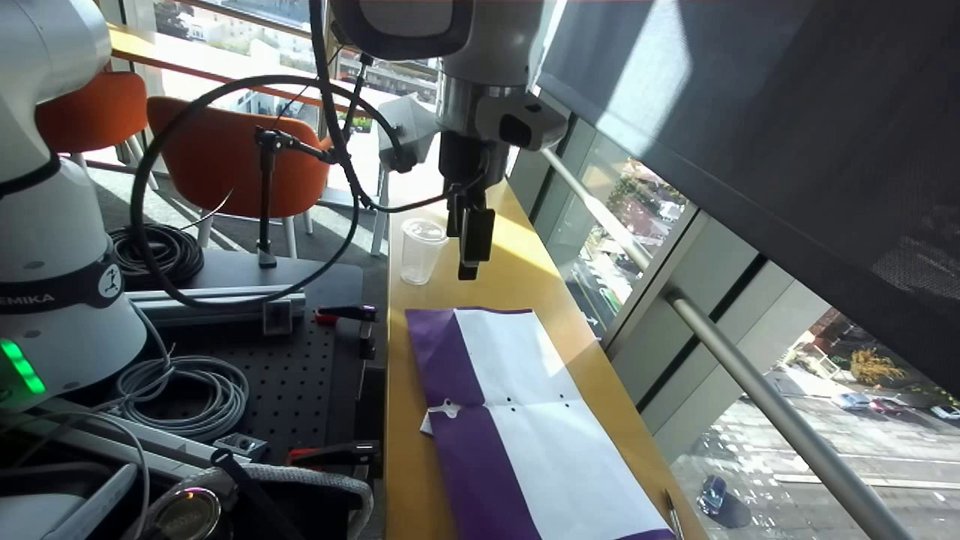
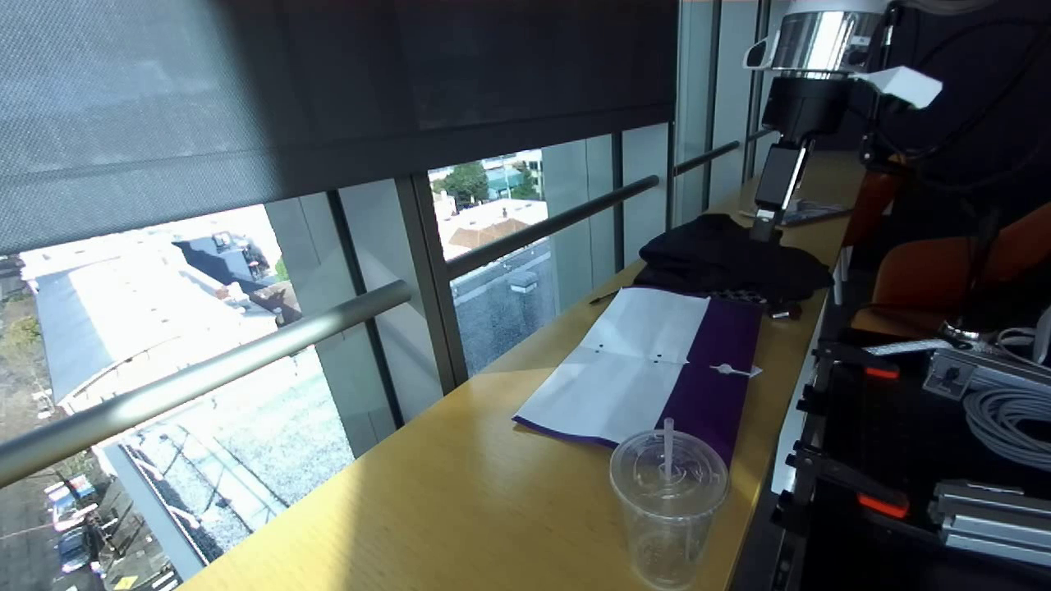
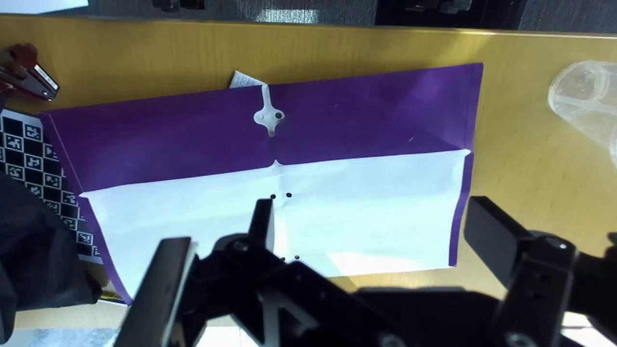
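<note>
A flat purple-and-white folded sheet [image 1: 531, 387] lies on the wooden table, with small dark holes along its middle crease and a white cut-out shape on the purple band. Beyond its end stands a clear plastic cup [image 2: 670, 512] with a lid and straw; the wrist view catches only part of this cup [image 3: 584, 101] at the right edge. My gripper [image 1: 472, 256] hangs above the table, clear of both. In the wrist view the gripper is open, its fingers spread wide over the sheet [image 3: 370, 196] with nothing held between them.
Dark cloth [image 2: 729, 258] and a checkered board [image 3: 43, 173] lie past the sheet's other end. A red-handled tool [image 3: 29, 72] rests near the table edge. Windows with a metal rail [image 2: 552, 226] line one side. Bare table [image 2: 433, 473] shows on the window side.
</note>
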